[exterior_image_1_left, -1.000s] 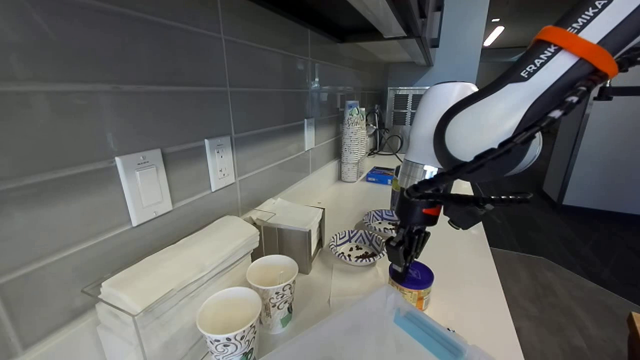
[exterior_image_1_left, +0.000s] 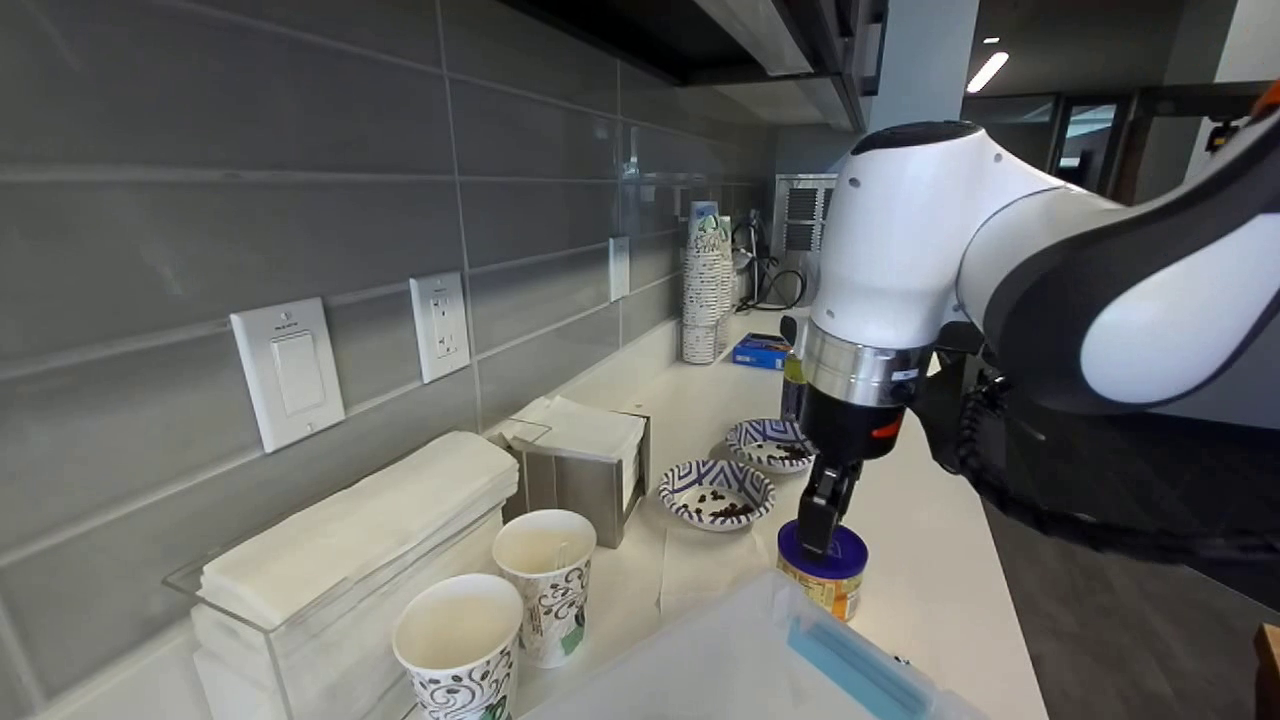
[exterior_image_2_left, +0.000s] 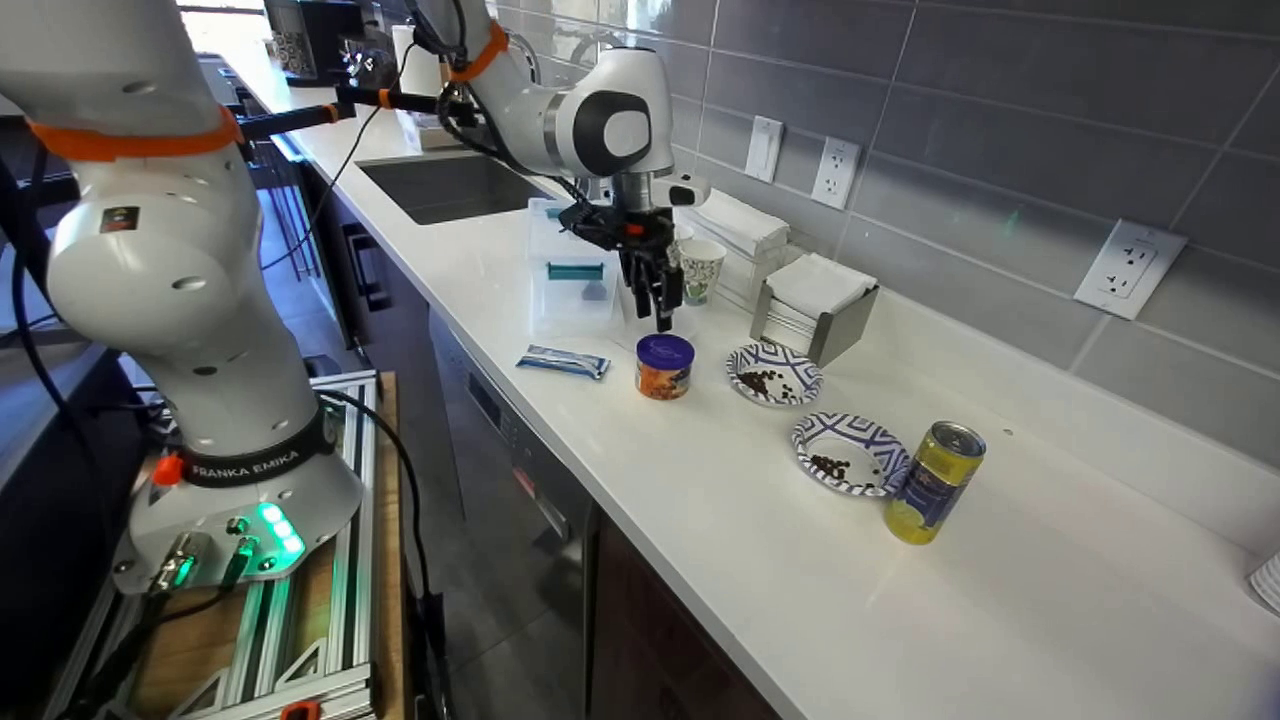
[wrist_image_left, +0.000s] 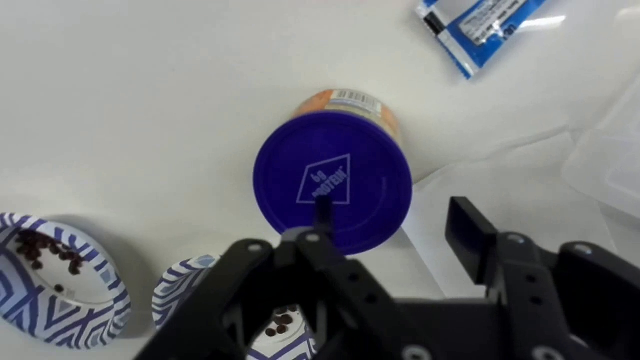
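Note:
A round can with a purple-blue lid (wrist_image_left: 372, 174) stands upright on the counter, its orange and yellow label showing below the lid. My gripper (exterior_image_2_left: 651, 322) points down just above it. In the wrist view the gripper has its fingers spread apart: one finger (wrist_image_left: 324, 216) overlaps the lid, the other finger (wrist_image_left: 468, 237) lies past the lid's edge over a white napkin (wrist_image_left: 510, 204). Nothing shows between them. From exterior view 1 the fingers (exterior_image_1_left: 819, 516) cover part of the lid (exterior_image_1_left: 848, 558); contact cannot be made out.
Two patterned bowls (exterior_image_2_left: 774, 350) (exterior_image_2_left: 882, 438) with small dark pieces and a yellow can (exterior_image_2_left: 936, 480) stand nearby. A blue wrapped bar (exterior_image_2_left: 564, 361) and a clear bin (exterior_image_2_left: 546, 240) flank the can. Paper cups (exterior_image_1_left: 462, 636) and napkin holders (exterior_image_1_left: 642, 474) line the wall. The counter's right part (exterior_image_2_left: 1056, 612) is clear.
The arm has swung and the gripper has turned about its vertical axis, shifting slightly right over the lid in exterior view 1. The lidded can has stayed in place.

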